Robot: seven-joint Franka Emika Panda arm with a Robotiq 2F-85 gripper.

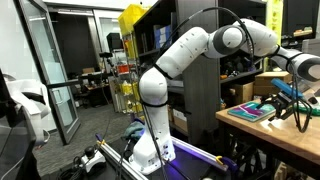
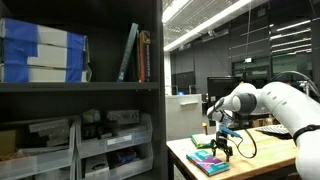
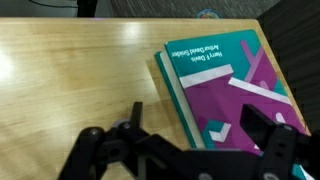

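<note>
A book (image 3: 215,85) with a teal, purple and white cover lies flat on the wooden table (image 3: 80,75), filling the right of the wrist view. Its page side faces left. In that view my gripper is open, its dark fingers (image 3: 88,150) spread at the bottom, one over bare wood and the other overlapping the book's lower right. Nothing shows held between them. Exterior view 2 has the book (image 2: 210,165) near the table's edge, with the gripper (image 2: 222,150) just behind it. In exterior view 1 the book (image 1: 250,111) lies left of the arm's end.
A green object (image 2: 203,140) stands farther back on the table. Tall dark shelving (image 2: 100,105) with plastic bins (image 2: 117,137) fills the left of exterior view 2. Bare wood lies left of the book in the wrist view.
</note>
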